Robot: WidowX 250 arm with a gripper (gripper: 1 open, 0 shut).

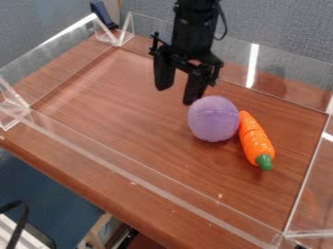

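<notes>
My black gripper (180, 80) hangs over the back middle of the wooden table, its two fingers parted with nothing visible between them. Just in front of and right of it, a purple ball (212, 119) rests on the tabletop. An orange toy carrot (254, 138) with a green tip lies to the ball's right, lengthwise toward the front.
Clear plastic walls edge the wooden table (111, 126) on its sides. The left and middle of the surface are bare. A small dark blue object (101, 15) is beyond the back left corner, and a cable lies at the lower left, off the table.
</notes>
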